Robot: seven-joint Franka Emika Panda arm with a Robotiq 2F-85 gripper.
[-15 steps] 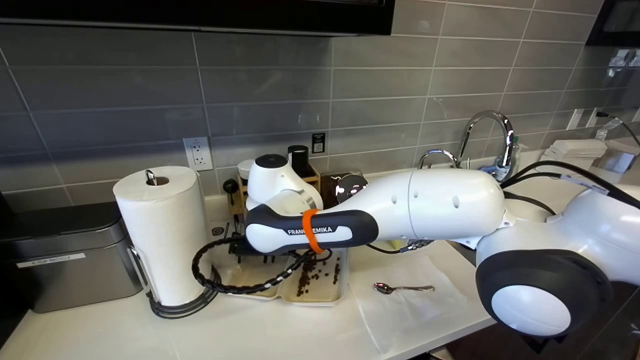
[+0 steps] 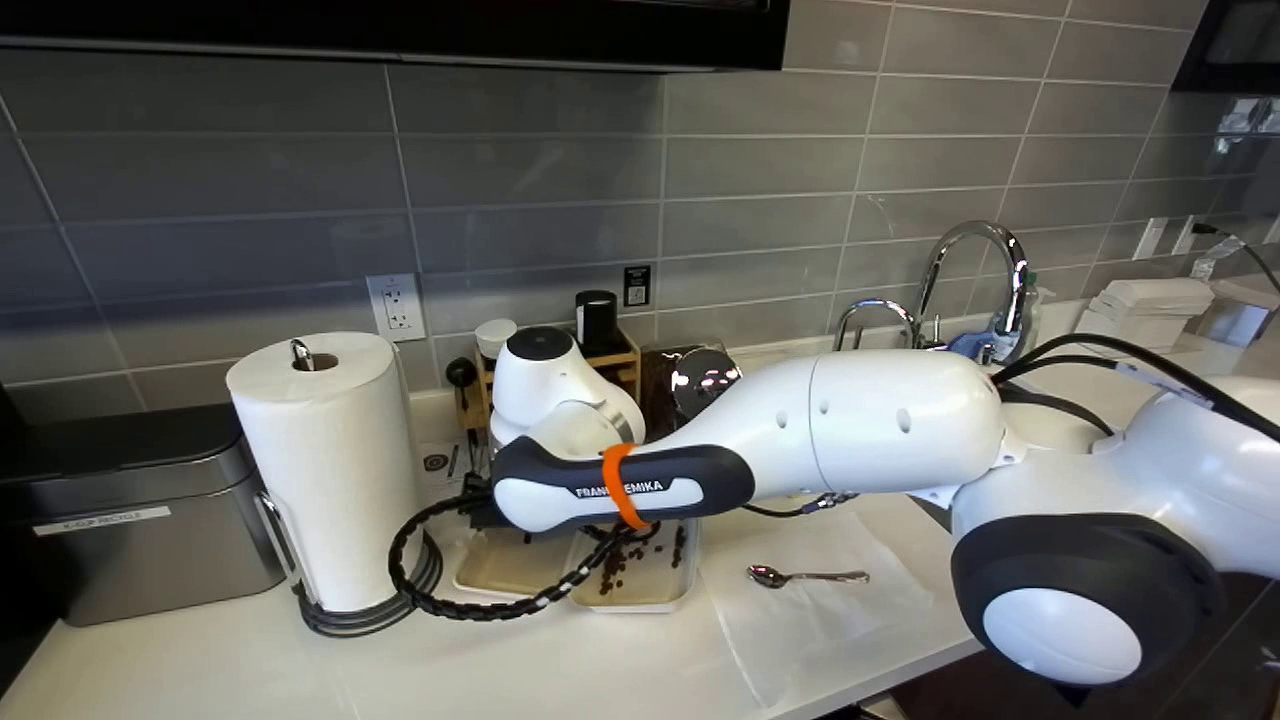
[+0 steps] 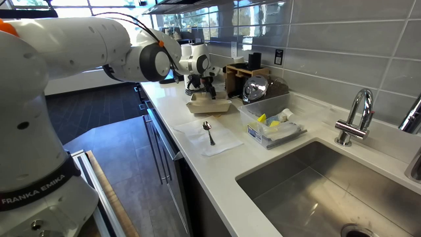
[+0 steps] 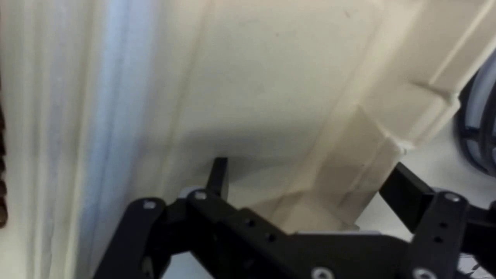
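Observation:
A beige two-part takeout container lies on the counter in exterior view 1. Dark brown beans [image 2: 612,572] are scattered in its right half [image 2: 656,589], while the left half [image 2: 498,566] looks empty where the arm does not cover it. My gripper is open, with its fingers wide apart. In the wrist view one finger [image 4: 217,179] is over the inside of the empty half [image 4: 260,88], and the other is outside its corner wall. That wall runs between them, not clamped. Exterior view 2 shows the gripper [image 3: 211,91] low at the container [image 3: 209,106].
A spoon [image 2: 786,577] rests on a white sheet [image 2: 828,636] right of the container. The paper towel roll [image 2: 330,480] stands close on the left. Behind are a wooden rack [image 3: 233,81] and a clear bin [image 3: 258,136]. The front counter is bare.
The arm has come down a little toward the container, and its forearm now covers more of the beans. Container, spoon and towel roll look unmoved.

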